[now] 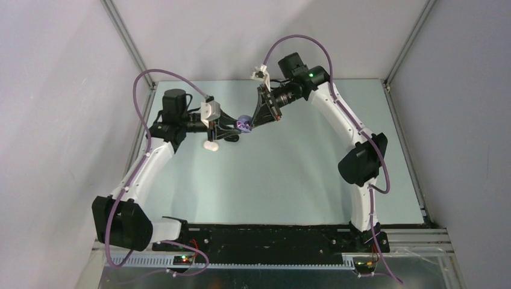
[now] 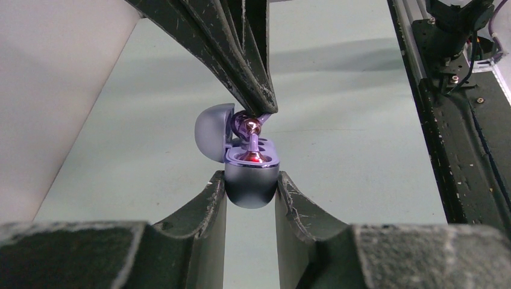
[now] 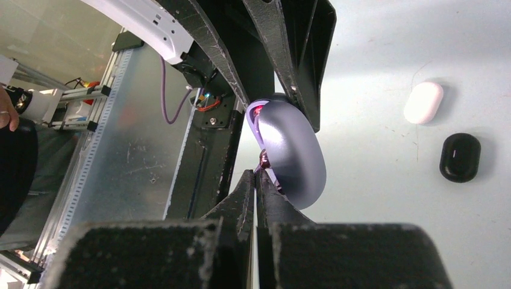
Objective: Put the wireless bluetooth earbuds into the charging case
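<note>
The purple charging case (image 2: 252, 185) is held up off the table with its lid (image 2: 212, 133) open. My left gripper (image 1: 235, 126) is shut on the case's base, a finger on each side. A shiny purple earbud (image 2: 253, 142) stands upright at the case's opening, its copper-coloured end uppermost and a red part down in the slot. My right gripper is shut, its tips at the open side of the case beside the earbud (image 3: 264, 159). Whether the tips touch the earbud is hard to see, and nothing clearly shows between them. The lid's back hides much of the inside in the right wrist view.
A white case (image 3: 423, 102) and a black case (image 3: 460, 158) lie on the table below and near the left gripper. Clear table (image 1: 289, 180) spreads across the middle and right.
</note>
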